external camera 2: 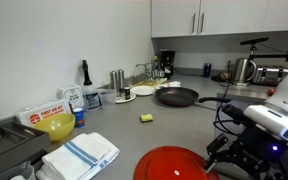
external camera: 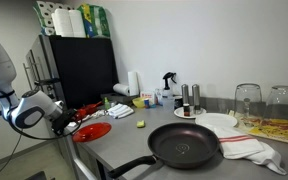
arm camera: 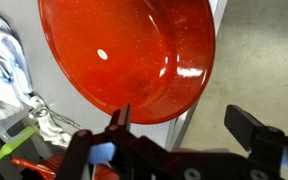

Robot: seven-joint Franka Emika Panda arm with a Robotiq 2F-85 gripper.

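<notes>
A glossy red plate [arm camera: 134, 50] fills much of the wrist view, lying on the grey counter close to its edge. The same red plate [external camera 2: 169, 166] shows at the bottom of exterior view 2 and, as a thin ellipse, at the left in exterior view 1. Over the plate's rim stands my gripper, its two dark fingers [arm camera: 246, 125] wide apart with nothing between them. Part of the plate is behind the fingers, and the gripper shows at the bottom right in exterior view 2.
A black pan [external camera: 182, 145] sits mid-counter, its handle pointing left. Beside it lies a striped white towel [external camera: 249, 148]. A yellow sponge [external camera 2: 146, 118] rests alone on clear counter. Another folded towel [external camera 2: 81, 155], a yellow bowl [external camera 2: 56, 126] and bottles line the wall.
</notes>
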